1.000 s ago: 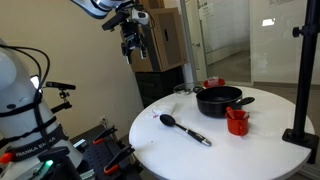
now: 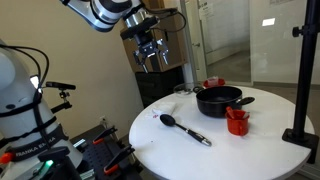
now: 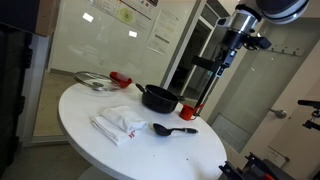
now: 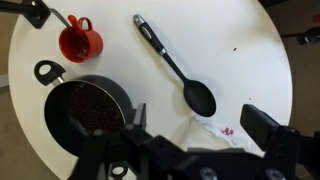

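My gripper (image 2: 153,63) hangs high above the table's near left side, open, its two fingers wide apart with nothing between them. Below it, a black spoon (image 4: 197,97) lies flat on the white table, bowl toward the cloth. A crumpled white cloth (image 3: 120,122) rests near the spoon's bowl; in the wrist view the gripper partly covers it. The black pot (image 2: 219,101) stands uncovered, with dark, grainy contents (image 4: 97,108) inside. Beside the pot is a red mug (image 4: 80,42) with a long-handled thing standing in it.
A glass lid (image 3: 96,78) and a red item (image 3: 121,79) sit toward the table's far side. A black upright pole (image 2: 302,70) rises at the right edge. The table (image 2: 170,155) is bare in front of the spoon.
Over the last second my gripper has moved right and down in the exterior view, from beside the cabinet toward the table. The objects on the table have not moved.
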